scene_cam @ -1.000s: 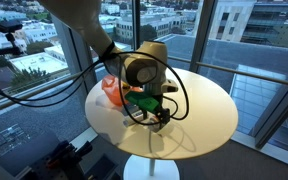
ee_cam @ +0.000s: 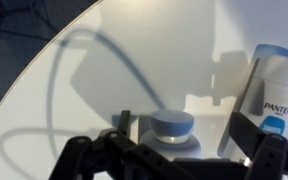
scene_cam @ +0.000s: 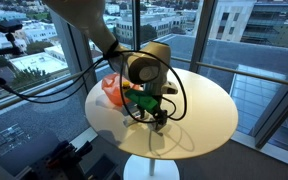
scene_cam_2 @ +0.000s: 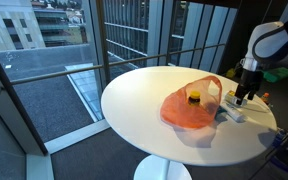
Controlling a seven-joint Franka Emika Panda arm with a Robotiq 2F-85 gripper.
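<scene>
My gripper is open, with its fingers spread wide. Between them, in the wrist view, stands a bottle with a blue-grey round cap [ee_cam: 172,123]; its lower body is hidden by the gripper. Just right of it lies a white Pantene bottle [ee_cam: 278,92], partly behind the right finger [ee_cam: 246,133]. In exterior view 2 the gripper [scene_cam_2: 246,96] is low over the table's right side, near white items [scene_cam_2: 231,113]. An orange mesh bag [scene_cam_2: 180,109] rests beside these, with a yellow-capped dark item [scene_cam_2: 194,98] at it. Whether the fingers touch the capped bottle, I cannot tell.
Everything stands on a round white table [scene_cam: 210,112], its far and right portions bare in exterior view 1. Its edge runs close by at the wrist view's upper left. Tall windows [scene_cam: 269,95] surround the table, and black cables loop around the arm.
The arm has shifted only very slightly over the table. The orange bag looks unmoved.
</scene>
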